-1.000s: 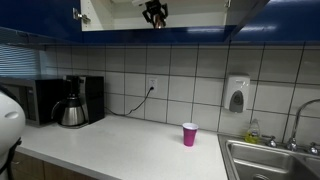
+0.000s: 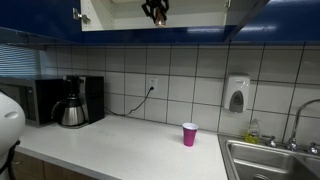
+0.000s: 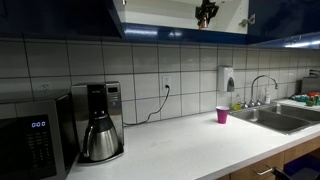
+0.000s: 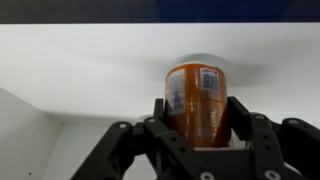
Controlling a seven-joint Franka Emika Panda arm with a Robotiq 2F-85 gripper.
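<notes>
An amber pill bottle [image 4: 205, 112] with a white label fills the middle of the wrist view, its round end toward the shelf. Fingers of my gripper press on it from both sides, so the fingers are shut on the bottle. In exterior view 1 the gripper [image 2: 158, 13] hangs at the top, inside the open upper cabinet, with the bottle [image 2: 161, 20] just under it. Exterior view 2 shows the same small bottle [image 3: 206, 18] before the cabinet's white interior. Whether it touches the shelf, I cannot tell.
The cabinet's blue lower edge [image 2: 120, 37] runs beneath the gripper. Far below, a purple cup [image 2: 189, 134] stands on the white counter [image 2: 120, 150], left of the sink [image 2: 265, 160]. A coffee maker [image 3: 100, 125] and microwave [image 3: 38, 135] occupy the other end.
Over the last second the gripper has risen slightly within the cabinet opening, the bottle still held. The cup and the counter items have stayed put.
</notes>
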